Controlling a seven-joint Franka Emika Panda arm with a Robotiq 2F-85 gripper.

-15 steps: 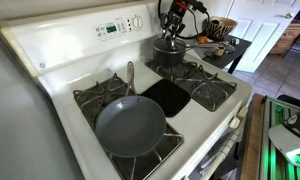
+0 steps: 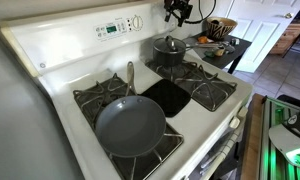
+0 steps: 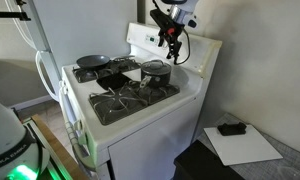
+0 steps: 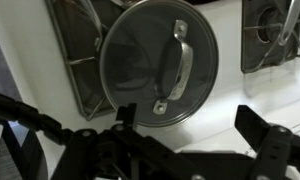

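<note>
A dark pot (image 2: 170,60) stands on a back burner at the far end of the stove, its glass lid (image 2: 169,44) on top. From the wrist view I look down on that round lid (image 4: 140,62) and its metal loop handle (image 4: 183,62). My gripper (image 2: 177,17) hangs above the pot, clear of the lid. Its fingers are spread wide, one dark finger (image 4: 252,125) on the right of the wrist view, and nothing is between them. A grey frying pan (image 2: 130,125) sits on the near burner with its handle pointing to the back panel.
The white stove top (image 2: 200,130) has a black centre panel (image 2: 170,97) and a free burner grate (image 2: 209,88) in front of the pot. Behind rises the control panel (image 2: 90,35). A side counter with various items (image 2: 222,50) lies beyond the pot.
My gripper has risen from close over the lid to higher above it, shifting slightly right in exterior view 1. The pot, lid and frying pan have stayed in place.
</note>
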